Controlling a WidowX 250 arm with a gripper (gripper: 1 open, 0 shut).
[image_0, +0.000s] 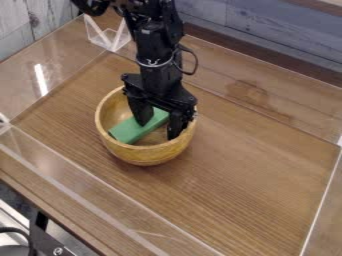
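Note:
A yellow bowl stands on the wooden table, left of centre in the camera view. Inside it lies a green object, partly hidden by my gripper. My black gripper reaches down into the bowl from above, its fingers spread over the green object and near the rim on the right. Whether anything is held between them is unclear.
A clear plastic container sits at the back left. The wooden table is bare to the right and in front. A pale wall rises behind it, and cables lie off the lower left edge.

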